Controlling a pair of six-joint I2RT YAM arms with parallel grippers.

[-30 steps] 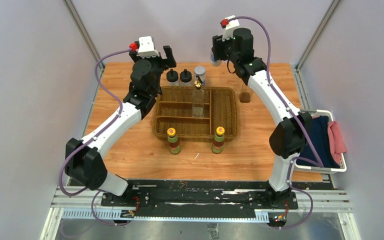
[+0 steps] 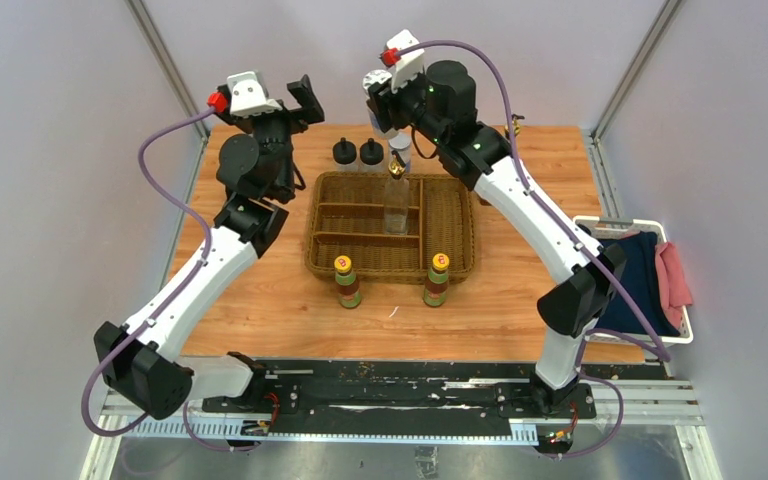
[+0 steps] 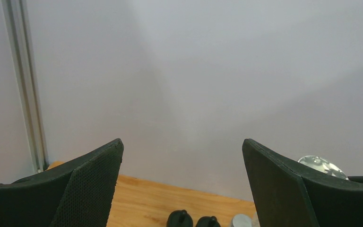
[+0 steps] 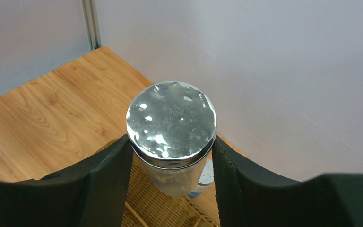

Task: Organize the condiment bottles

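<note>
High over the back of the table, my right gripper is shut on a silver-lidded jar (image 4: 171, 120). My left gripper is raised at the left, open and empty. Below, a wicker organizer (image 2: 390, 262) holds a tall glass bottle (image 2: 396, 205) with a gold spout. Two black-capped bottles (image 2: 345, 155) and another silver-lidded jar (image 2: 400, 145) stand behind it. Two yellow-capped bottles (image 2: 348, 285) (image 2: 437, 282) stand at its front edge.
A white basket with blue and pink cloths (image 2: 638, 280) sits at the right edge. The wooden table (image 2: 500, 310) is clear at front left and front right. Walls enclose the back and sides.
My right gripper has moved leftward and higher with the jar. My left gripper has drawn back to the left.
</note>
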